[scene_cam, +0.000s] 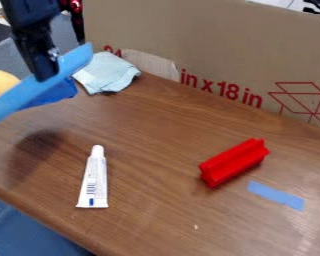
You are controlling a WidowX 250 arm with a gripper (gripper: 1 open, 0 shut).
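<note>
My gripper [43, 62] is at the upper left, shut on the rim of a blue plate [29, 88], which hangs tilted above the table. Behind it a yellow object [0, 82] is partly hidden at the left edge. A white toothpaste tube [93, 178] lies on the wooden table [163, 140] at lower middle, and a red block [234, 162] lies to the right.
A folded light-blue cloth [107, 72] lies at the back left before a cardboard box [230, 45]. A strip of blue tape [275, 196] is on the table's right. The middle of the table is clear.
</note>
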